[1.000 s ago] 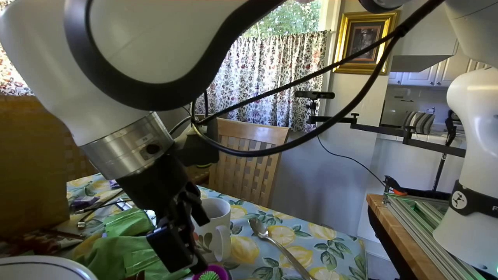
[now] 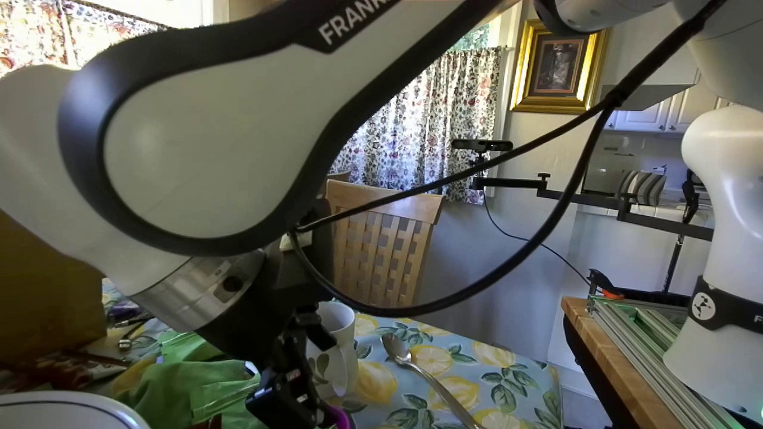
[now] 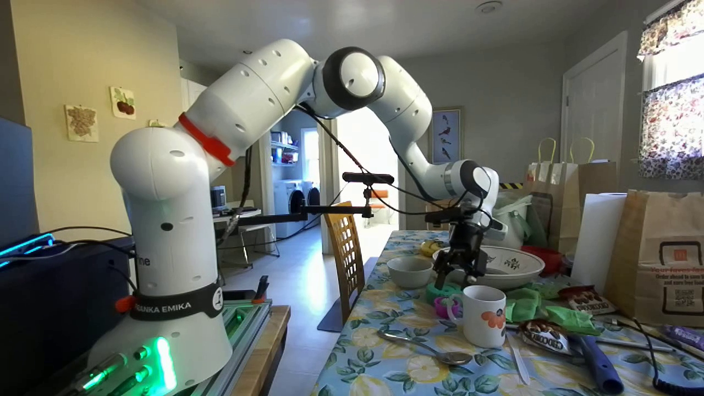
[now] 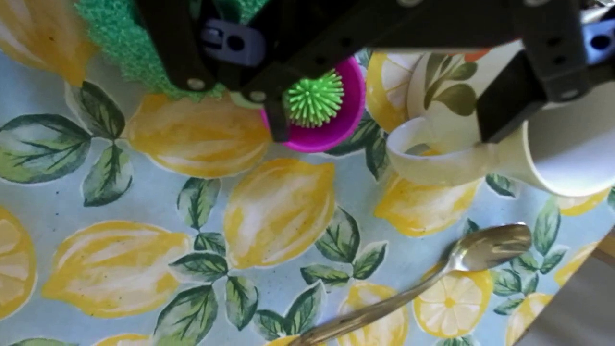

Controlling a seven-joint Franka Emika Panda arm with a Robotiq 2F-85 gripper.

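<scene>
My gripper is open, low over the table, its two fingers wide apart. In the wrist view, one fingertip overlaps the rim of a small magenta cup with green bristles inside. The other finger is in front of the white mug, near where its handle joins. Whether either finger touches is unclear. From exterior view 2, the mug stands upright in front of the gripper, with the magenta cup beside its handle.
A metal spoon lies near the table edge. Green scrubbing material is beside the magenta cup. Behind are a small bowl and a large bowl; green cloth and wrappers lie past the mug. Open tablecloth surrounds the spoon.
My arm has come down, and the gripper sits lower and slightly farther right in exterior view 1, now covering most of the magenta cup there. The spoon is where it was.
</scene>
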